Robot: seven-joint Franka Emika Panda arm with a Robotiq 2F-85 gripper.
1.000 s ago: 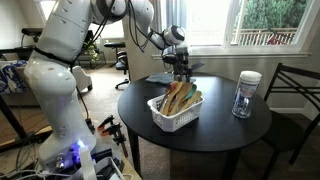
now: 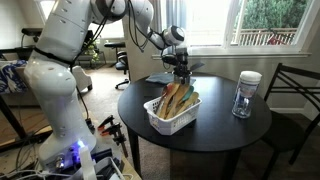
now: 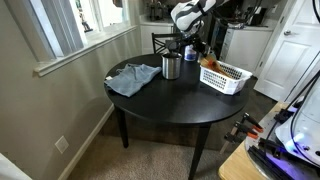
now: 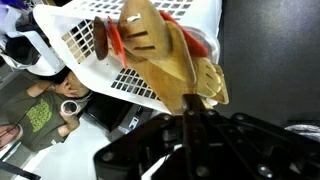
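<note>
Several wooden utensils (image 2: 178,98), with some orange-red ones among them, stand in a white basket (image 2: 176,127) on the dark round table. My gripper (image 2: 184,80) hangs at the far side of the basket, near the tops of the utensils. From the wrist, the utensils (image 4: 160,50) fill the upper middle, a slotted wooden spoon among them, leaning in the basket (image 4: 97,72). The gripper comes up from the bottom edge, its dark fingers close together near the wooden handles. It is shut, and nothing shows between its fingers.
A steel pot (image 3: 171,66) and a grey-blue cloth (image 3: 132,79) lie on the table away from the basket. A tall white-lidded canister (image 2: 245,94) stands to the right. A chair stands at the right of the table; the table's front is clear.
</note>
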